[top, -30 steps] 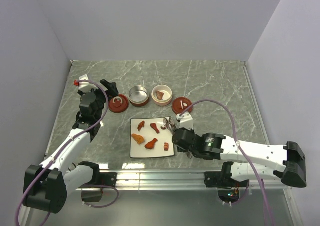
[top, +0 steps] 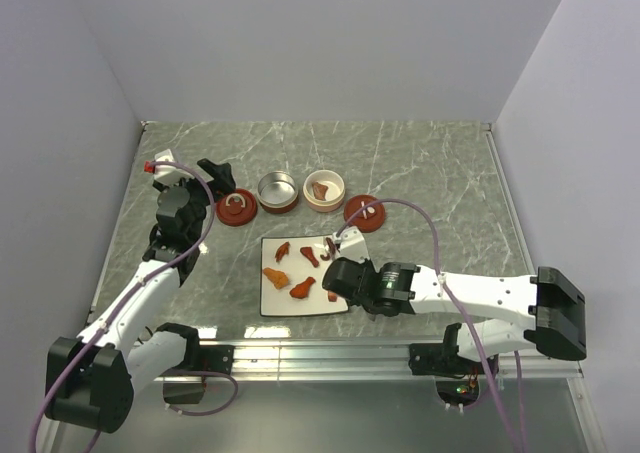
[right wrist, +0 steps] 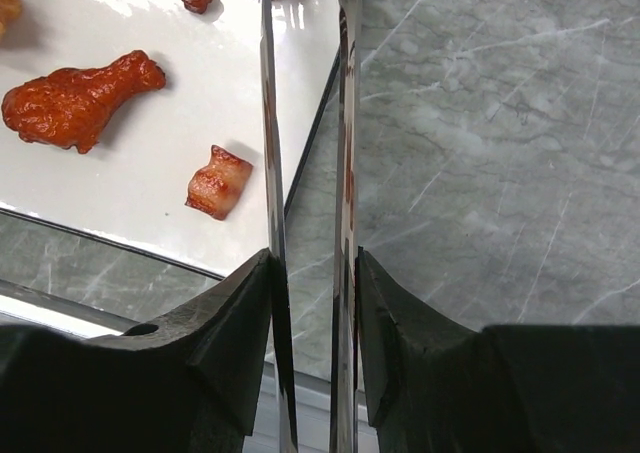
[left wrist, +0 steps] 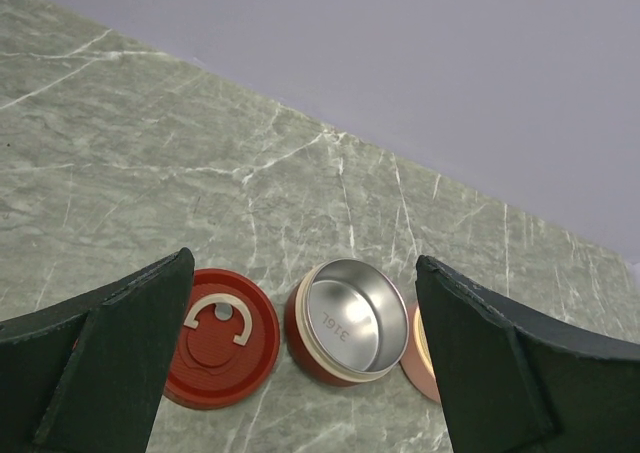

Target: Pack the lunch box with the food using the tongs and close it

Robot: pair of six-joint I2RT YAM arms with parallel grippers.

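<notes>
My right gripper is shut on metal tongs, held over the right part of the white board. The board holds a drumstick, a small meat cube and several other pieces. A steel-lined container and a cream container with a piece of food inside stand behind the board. Red lids lie either side of them. My left gripper is open, raised at the left near the left lid.
The grey marble table is clear at the back and right. Walls enclose it at the back and sides, and a metal rail runs along the front edge.
My right arm has moved left with the tongs, further over the board's right side, covering part of it. The left arm is nearly still.
</notes>
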